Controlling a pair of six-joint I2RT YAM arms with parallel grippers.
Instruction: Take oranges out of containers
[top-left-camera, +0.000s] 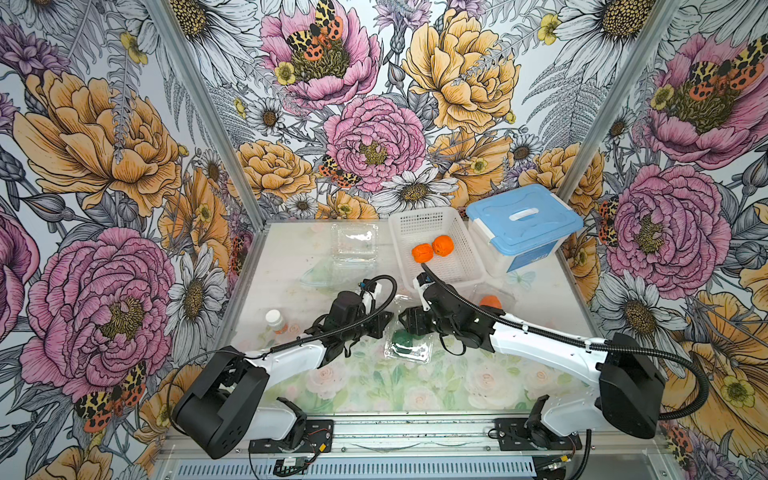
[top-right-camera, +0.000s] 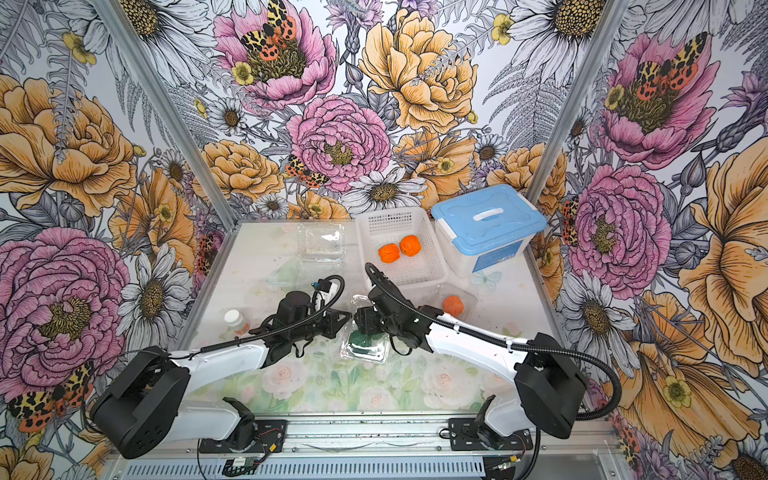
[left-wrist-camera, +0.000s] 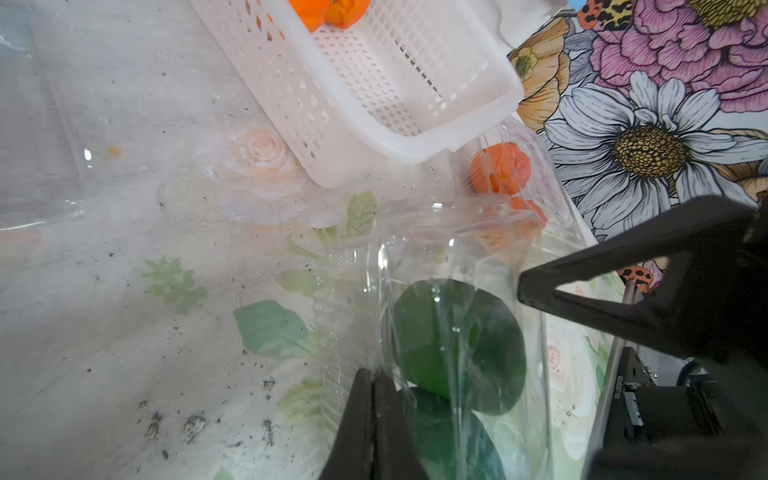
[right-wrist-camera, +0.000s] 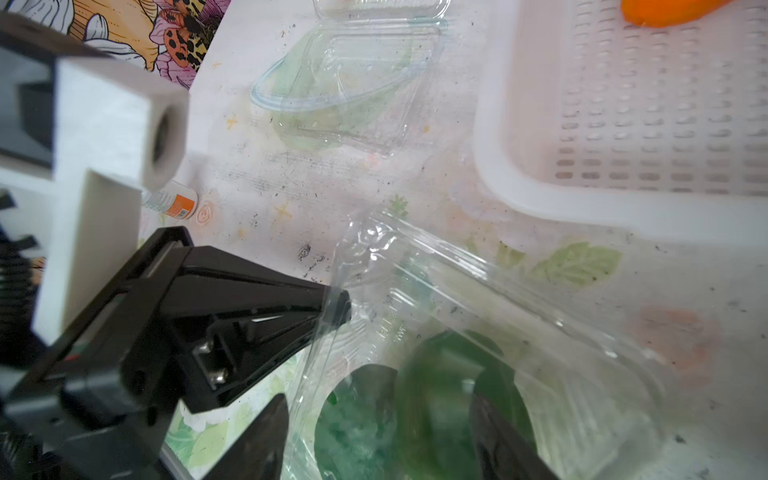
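Note:
Two dark green round fruits (left-wrist-camera: 458, 345) sit in a clear plastic container (right-wrist-camera: 520, 280) in front of the white basket. Shut, my left gripper meets its left side; whether the thin rim is between the fingertips, I cannot tell. Reaching in from the right, my right gripper is over the container, fingers apart, with the green fruits beyond them and nothing visibly held. Two orange bell peppers (top-left-camera: 433, 248) lie in the white basket (top-left-camera: 404, 232). Another clear container right of it holds orange fruit (top-right-camera: 453, 305), partly hidden by the right arm in the top left view.
At the back left lies an empty clear container (top-left-camera: 354, 242). A white bottle (top-left-camera: 275, 320) stands on the left, and a blue-lidded box (top-left-camera: 524, 220) is at the back right. The front of the table is clear.

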